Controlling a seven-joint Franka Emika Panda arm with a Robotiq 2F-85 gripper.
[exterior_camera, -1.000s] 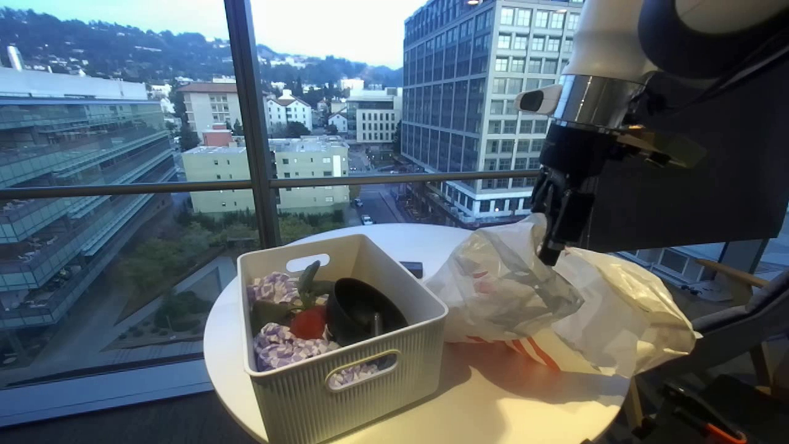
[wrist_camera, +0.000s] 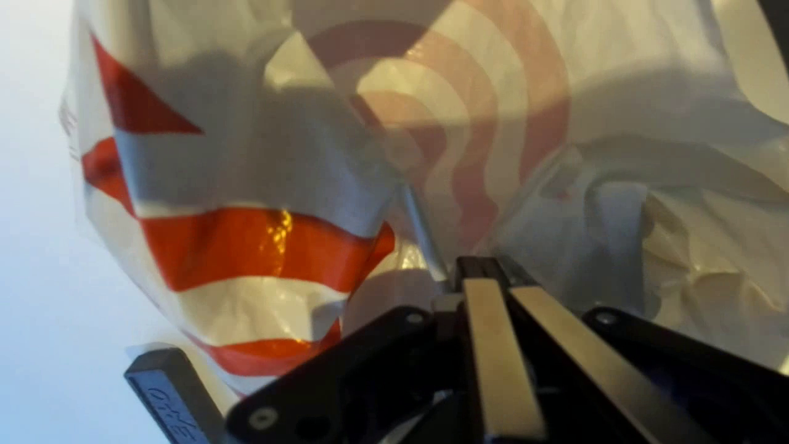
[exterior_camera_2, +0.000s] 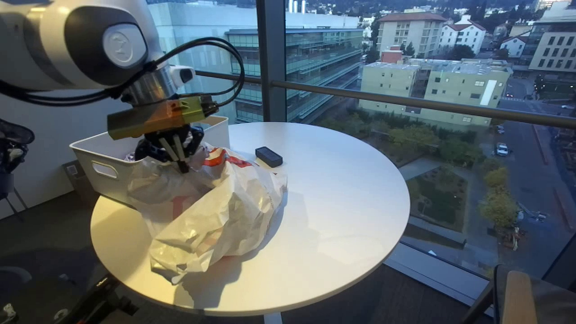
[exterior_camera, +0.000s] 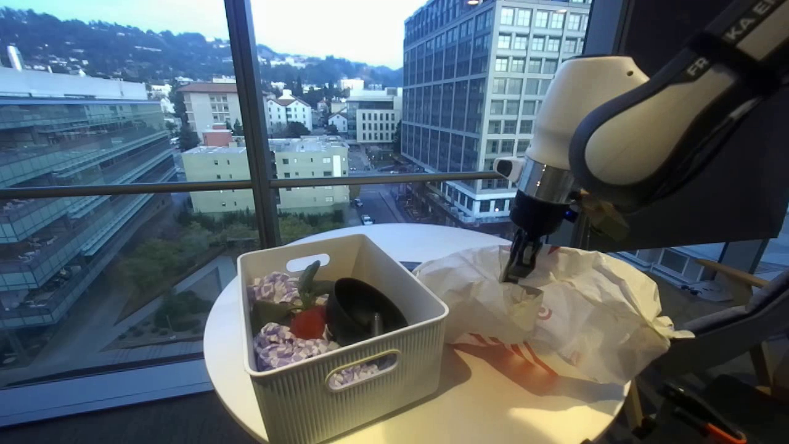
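A crumpled white plastic bag with red print (exterior_camera: 592, 318) lies on the round table, beside a ribbed bin. My gripper (exterior_camera: 510, 277) points down into the bag's top, its fingers together. In the wrist view, the shut fingertips of my gripper touch or nearly touch the bag (wrist_camera: 244, 251), and a narrow fold runs up to them. Whether any film is pinched there I cannot make out. From the other side, the gripper (exterior_camera_2: 183, 166) dips into a hollow of the bag (exterior_camera_2: 227, 205). What the bag may contain is hidden.
The light bin (exterior_camera: 347, 399) holds a black bowl (exterior_camera: 362, 311), a red item (exterior_camera: 308, 323) and purple-white pieces. A small dark block (exterior_camera_2: 268, 156) rests on the table (exterior_camera_2: 335, 216) near the bag. The table's window side is bare.
My gripper has moved down and toward the bin. The bag's raised peak has sunk, and its near side lies flatter and more spread out. The bin looks unchanged.
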